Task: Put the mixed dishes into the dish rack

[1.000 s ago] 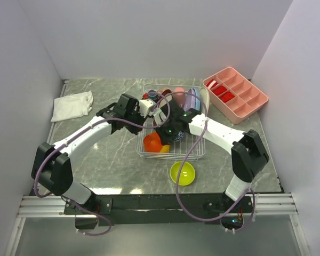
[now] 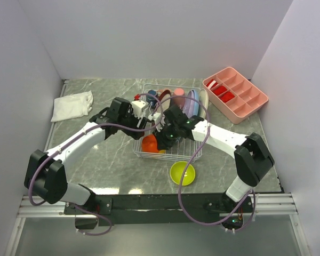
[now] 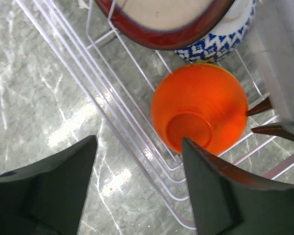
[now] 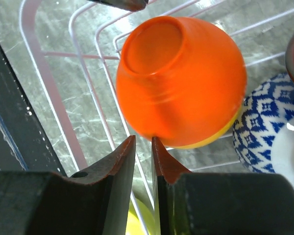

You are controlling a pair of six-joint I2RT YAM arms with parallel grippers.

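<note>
An orange bowl [image 3: 199, 103] lies upturned in the wire dish rack [image 2: 169, 157], over a yellow rim, beside a blue-white patterned dish [image 4: 264, 122] and a red-rimmed dish [image 3: 131, 29]. My left gripper [image 2: 141, 128] hangs over the rack's left side, its fingertips apart with nothing visible between them. My right gripper [image 2: 161, 140] is at the orange bowl; in its wrist view the fingertips stand a little apart at the bowl's lower edge. Plates [image 2: 203, 103] and cups fill the back of the rack. A lime bowl [image 2: 182, 172] sits on the counter in front.
A pink cutlery holder [image 2: 240, 108] with red items is at the back right. A white towel [image 2: 72, 106] lies at the left. The counter left of the rack is clear.
My left gripper has drawn back slightly leftward and toward the front. The right arm has shifted slightly, and the rack with the orange bowl sits slightly farther left.
</note>
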